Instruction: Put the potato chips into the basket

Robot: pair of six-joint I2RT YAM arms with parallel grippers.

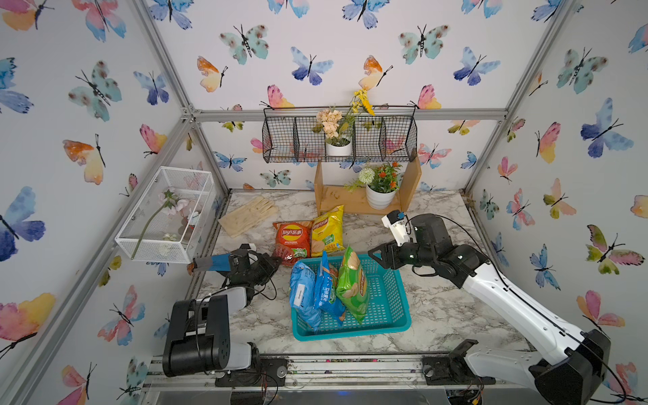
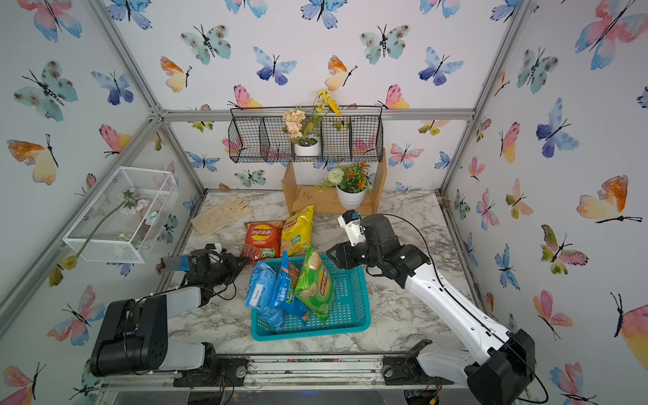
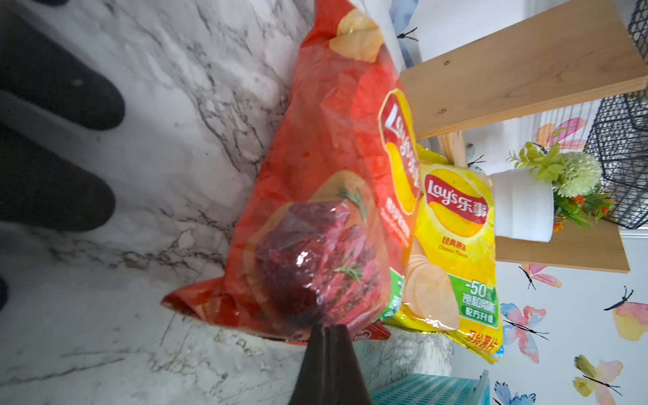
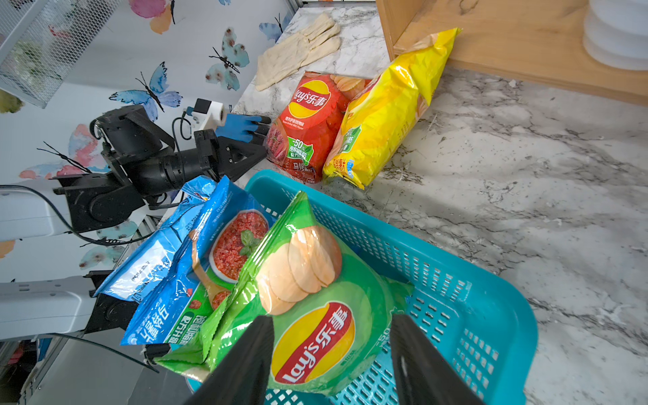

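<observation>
A red Lay's bag [image 1: 292,240] leans over the table beside a yellow Lay's bag [image 1: 328,231], both behind the basket. In the left wrist view my left gripper is shut on the lower edge of the red bag [image 3: 324,222], which is held between its fingers. The teal basket [image 1: 408,317] holds a light blue bag [image 1: 303,290], a darker blue bag [image 1: 327,290] and a green bag [image 4: 317,337]. Above the basket my right gripper stands open; the green bag appears beyond its fingers, not gripped.
A blue-and-black glove [image 4: 236,127] lies close to the left gripper. Pale gloves [image 1: 246,216] rest at the back left. Behind the bags stands a wooden shelf [image 1: 337,202] with a white flowerpot [image 1: 380,197]. The basket's right side and the table to its right are free.
</observation>
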